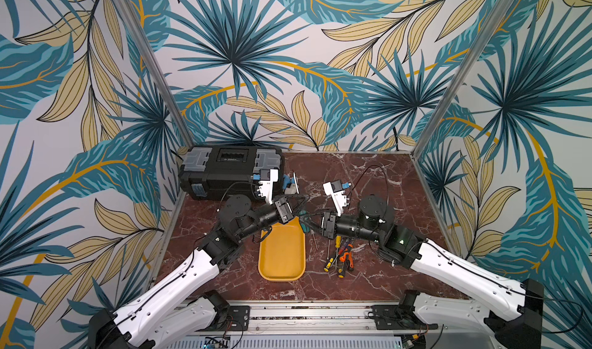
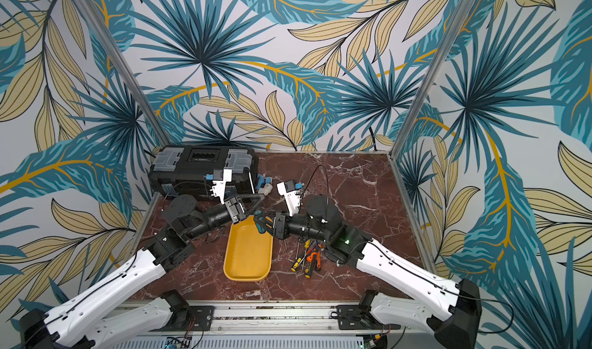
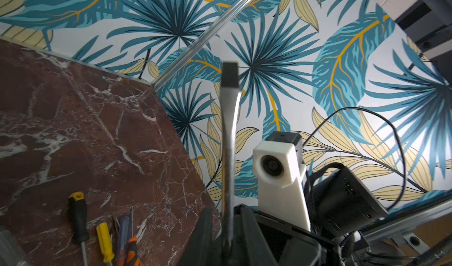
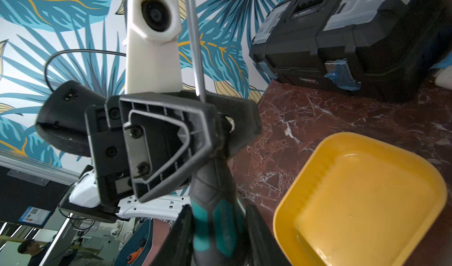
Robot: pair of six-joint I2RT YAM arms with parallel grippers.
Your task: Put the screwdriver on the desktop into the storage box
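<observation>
A screwdriver with a dark-and-teal handle (image 4: pixel 219 221) and silver shaft (image 3: pixel 229 139) stands upright between both grippers, over the yellow tray's back right corner. My left gripper (image 1: pixel 298 204) is shut on it near the top of the handle; the shaft rises above those fingers in both wrist views. My right gripper (image 1: pixel 306 220) is lower, its fingers either side of the teal part of the handle; whether they touch it is hard to tell.
The black storage box (image 1: pixel 231 170) stands shut at back left. The yellow tray (image 1: pixel 280 268) lies at front centre, with several screwdrivers and tools (image 1: pixel 342 259) to its right. The back right desktop (image 1: pixel 388 176) is clear.
</observation>
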